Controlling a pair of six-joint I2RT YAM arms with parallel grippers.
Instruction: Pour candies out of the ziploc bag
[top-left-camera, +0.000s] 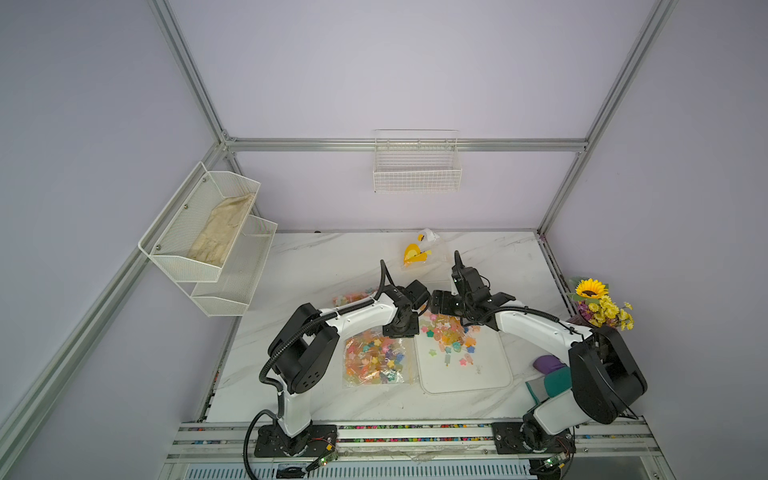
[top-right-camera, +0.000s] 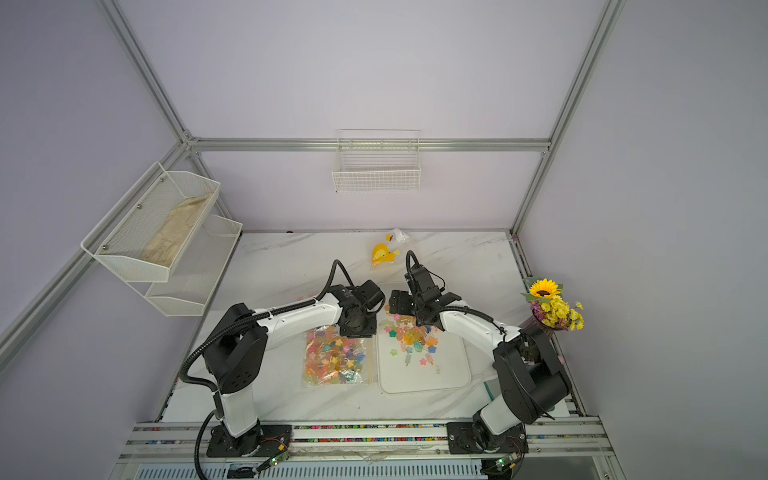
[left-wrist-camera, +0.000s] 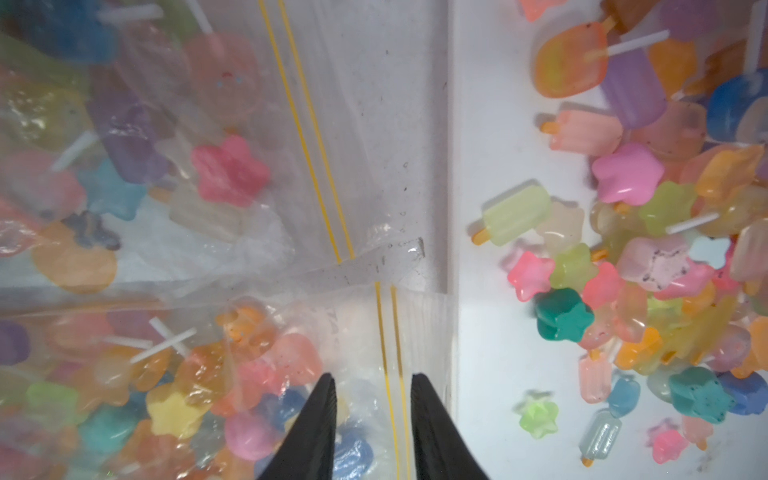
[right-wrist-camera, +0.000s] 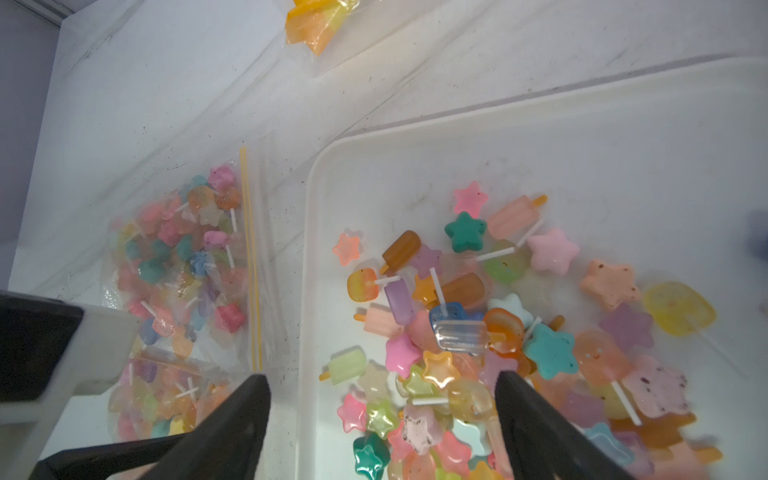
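Note:
Two clear ziploc bags of candies lie flat left of the tray: a rear bag (right-wrist-camera: 180, 264) and a front bag (left-wrist-camera: 160, 384). My left gripper is over the front bag near its double yellow zip strip, fingers parted, nothing visible held. The white tray (right-wrist-camera: 316, 200) holds many loose star, popsicle and lollipop candies (right-wrist-camera: 546, 352). My right gripper hangs over the tray's left part, open and empty.
An empty-looking bag with yellow pieces (top-left-camera: 416, 253) lies at the back. Flowers (top-left-camera: 592, 292) and purple and teal items (top-left-camera: 548, 364) sit at the right edge. Wire baskets hang on the walls.

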